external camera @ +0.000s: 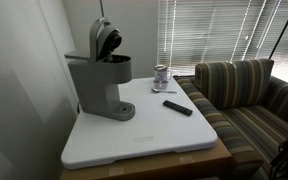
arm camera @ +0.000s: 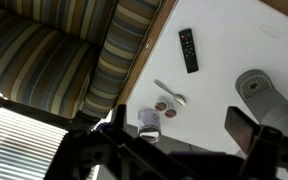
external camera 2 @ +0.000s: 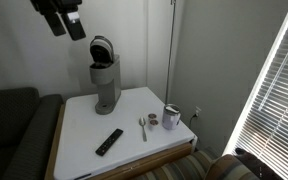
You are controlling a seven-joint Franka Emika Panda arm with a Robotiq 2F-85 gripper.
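Note:
My gripper [external camera 2: 67, 30] hangs high above the table's left side in exterior view 2, open and empty. In the wrist view its two dark fingers [arm camera: 240, 127] stand wide apart. A grey coffee maker [external camera: 96, 85] with its lid raised stands on the white table [external camera: 149, 135]. Toward the window end sits a mug [external camera: 161, 75], light with a patterned side. Beside it lie a spoon [external camera 2: 142, 129] and two small round pods [external camera 2: 153, 120]. A black remote [external camera 2: 109, 142] rests apart from them, near the table's edge.
A striped armchair [external camera: 234, 85] stands close along one side of the table. Walls and window blinds [external camera: 209, 30] bound the space. Bare tabletop lies between the coffee maker and the remote.

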